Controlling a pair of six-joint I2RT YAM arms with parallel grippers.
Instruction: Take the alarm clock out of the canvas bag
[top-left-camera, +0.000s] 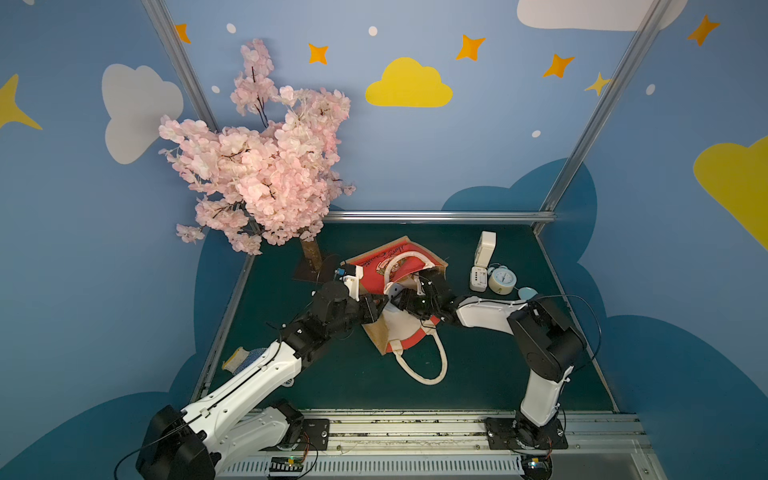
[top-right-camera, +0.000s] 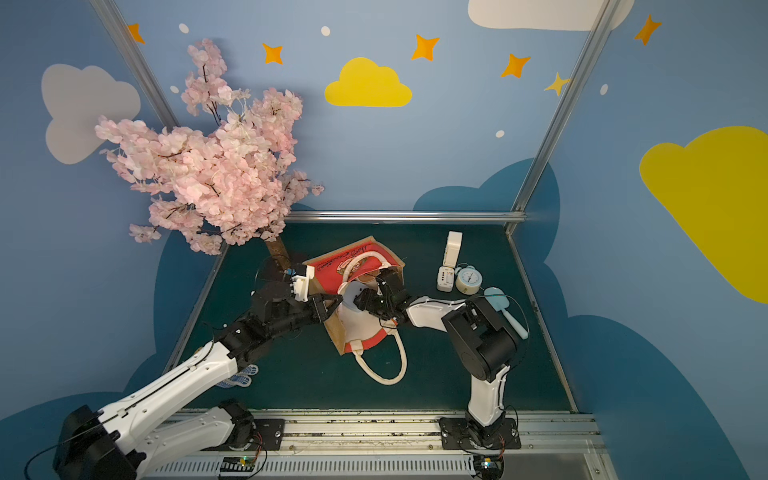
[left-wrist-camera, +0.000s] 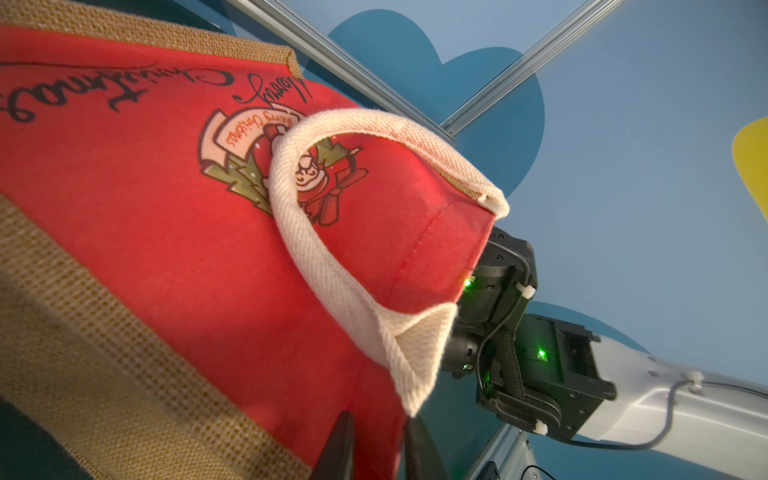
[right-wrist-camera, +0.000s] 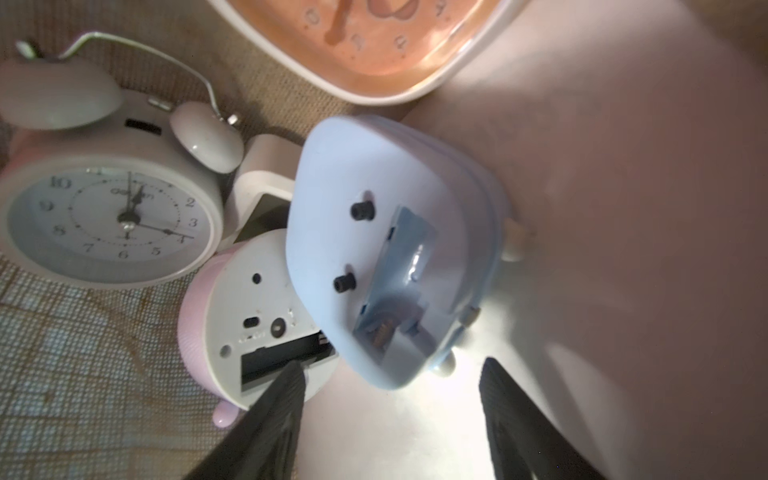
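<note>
The red canvas bag (top-left-camera: 376, 264) lies opened mid-table. My left gripper is at its rim near a white handle (left-wrist-camera: 288, 208), its fingers part open; whether cloth is between them is unclear. My right gripper reaches into the bag, fingers apart, just short of a light blue clock (right-wrist-camera: 408, 184) with nothing visibly held. Beside that sit a white twin-bell alarm clock (right-wrist-camera: 104, 224), a pink clock (right-wrist-camera: 204, 328) and an orange clock (right-wrist-camera: 400, 72).
A flowering tree (top-left-camera: 264, 176) stands back left. A white device (top-left-camera: 484, 248), round clock (top-left-camera: 502, 280) and light blue object (top-right-camera: 496, 297) stand right. Bare table shows at the front.
</note>
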